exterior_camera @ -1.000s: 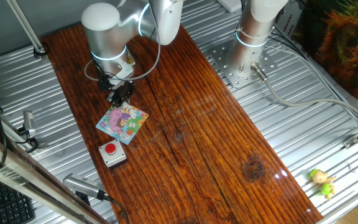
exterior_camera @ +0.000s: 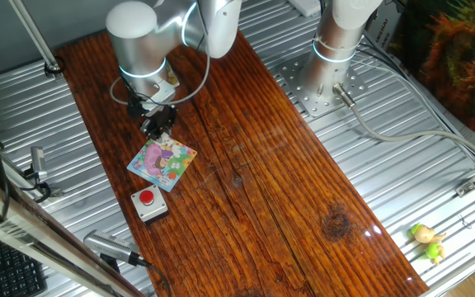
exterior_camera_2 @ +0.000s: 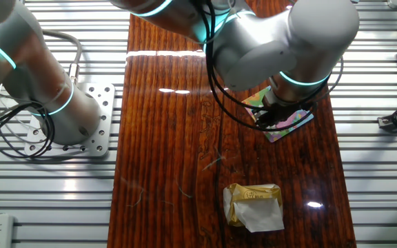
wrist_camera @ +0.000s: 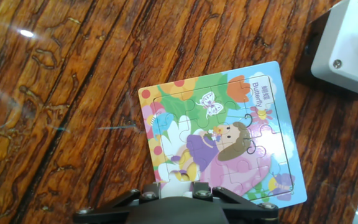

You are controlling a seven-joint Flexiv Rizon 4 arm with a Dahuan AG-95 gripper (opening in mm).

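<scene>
A square, colourful butterfly puzzle (wrist_camera: 219, 134) lies flat on the brown wooden table, showing a girl with wings and a printed label. In the wrist view my gripper is at the bottom edge, over the puzzle's near side. Between its black fingers is a small white piece that spans the gap, its lower part hidden by the gripper body. From exterior view 1 the gripper (exterior_camera: 162, 132) points down at the puzzle's (exterior_camera: 162, 163) upper edge, with something pale at the tips. The arm and cables partly cover the puzzle (exterior_camera_2: 295, 124) in exterior view 2.
A white box with a red button (exterior_camera: 147, 198) stands close beside the puzzle. A gold and white packet (exterior_camera_2: 253, 207) lies on the table in exterior view 2. My own arm's base (exterior_camera: 324, 87) is bolted beyond the table edge. Much of the table is bare.
The arm has shifted very slightly in exterior view 1. The puzzle and the button box have not moved.
</scene>
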